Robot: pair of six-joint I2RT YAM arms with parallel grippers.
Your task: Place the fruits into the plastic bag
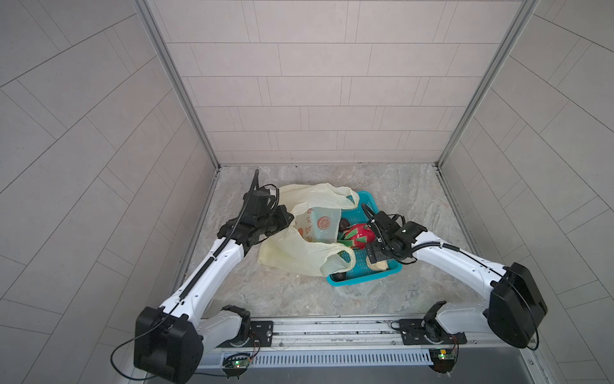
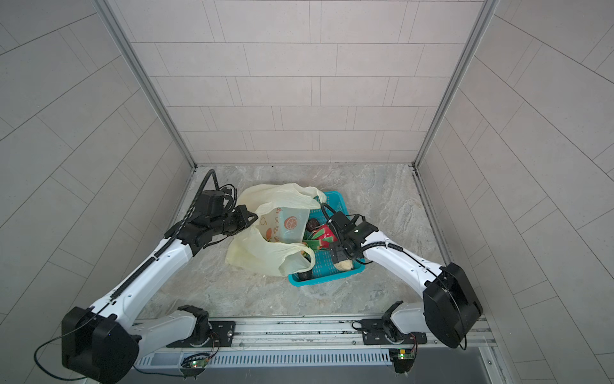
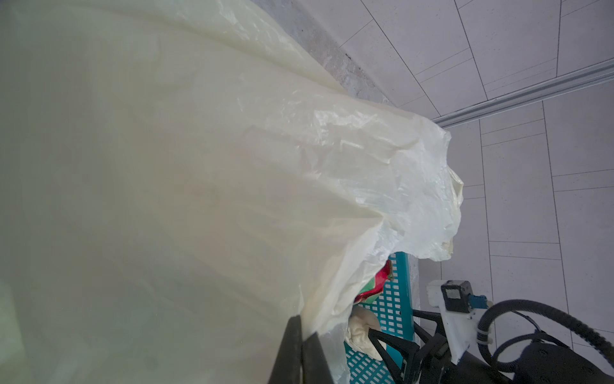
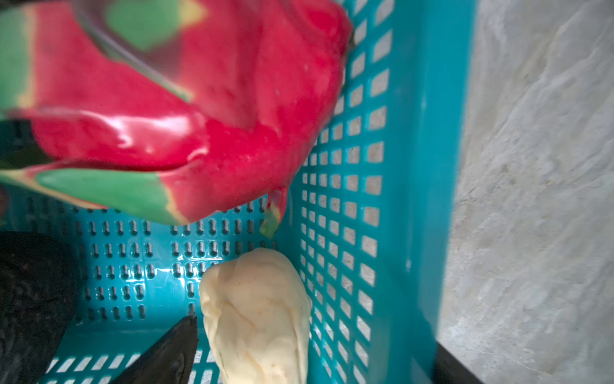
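My left gripper is shut on the edge of the cream plastic bag (image 1: 297, 256), whose mouth faces right. My right gripper is open and low over the blue basket (image 4: 415, 192). One of its fingers (image 4: 172, 352) is inside the basket; the other is outside, partly hidden by the basket wall. The pale, lumpy fruit (image 4: 255, 313) and that wall lie between them. The dragon fruit (image 4: 211, 108) lies close by, towards the far side. A dark avocado (image 4: 32, 288) is at the left of the right wrist view. Much of the bag's inside is hidden.
The bag's printed panel (image 1: 319, 225) and handles overlap the basket's left side. Another dark round fruit (image 1: 344, 224) sits beside the dragon fruit. Bare grey table (image 4: 531, 224) lies right of the basket.
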